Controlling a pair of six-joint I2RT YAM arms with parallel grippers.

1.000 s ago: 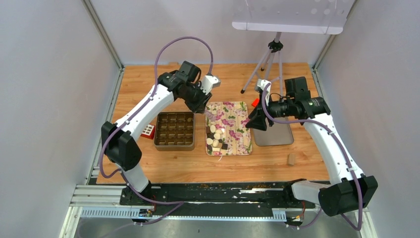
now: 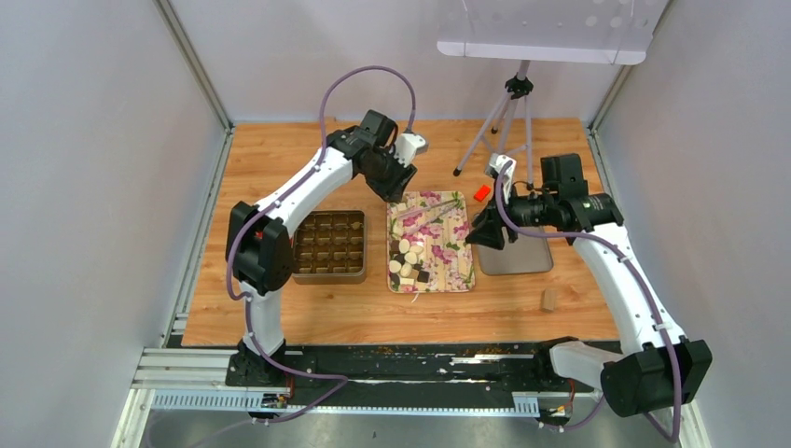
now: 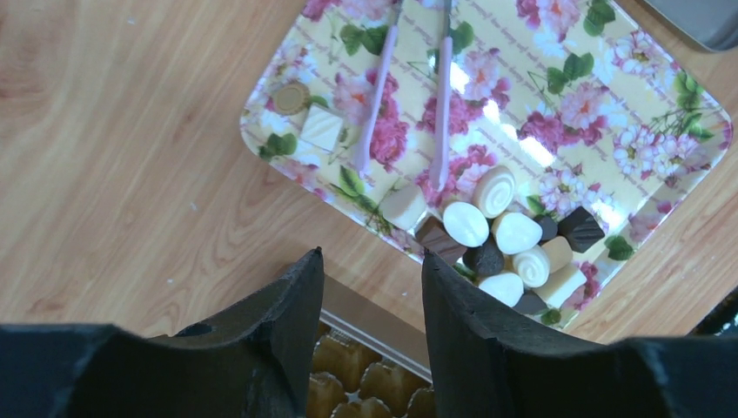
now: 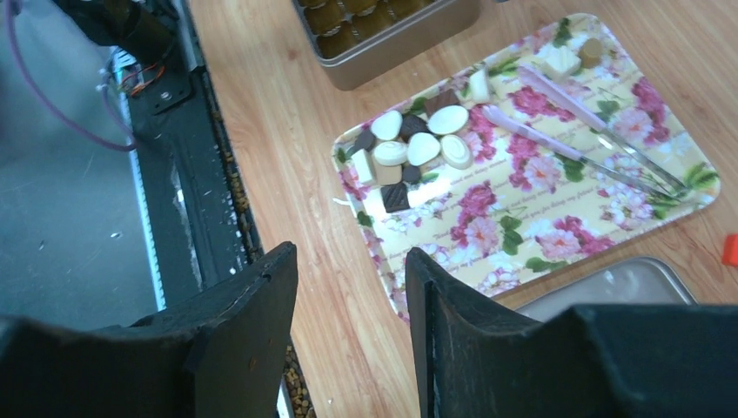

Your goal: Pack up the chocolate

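Dark and white chocolates (image 3: pixel 515 232) lie clustered on the flowered tray (image 2: pixel 453 275), at its near left corner in the top view. A white square piece (image 3: pixel 322 128) and a tan round one (image 3: pixel 291 98) sit apart near another corner. Pink-handled tongs (image 3: pixel 442 131) rest on the tray, their two arms spread. Left of the tray stands the box with a brown moulded insert (image 2: pixel 329 241), its compartments visibly empty. My left gripper is open above the table between tray and box, holding nothing. My right gripper, over the tray's right side, has its fingers apart and empty.
A grey lid-like tray (image 2: pixel 516 259) lies right of the flowered one, partly under my right arm. Near it are a small red block (image 2: pixel 482 192), behind, and a wooden block (image 2: pixel 548 300), in front. A tripod (image 2: pixel 514 117) stands at the back. The front table is clear.
The tongs, earlier at my left gripper, now lie on the tray, apart from it. My left arm has moved right and covers most of a red object left of the box. The right arm barely shifted.
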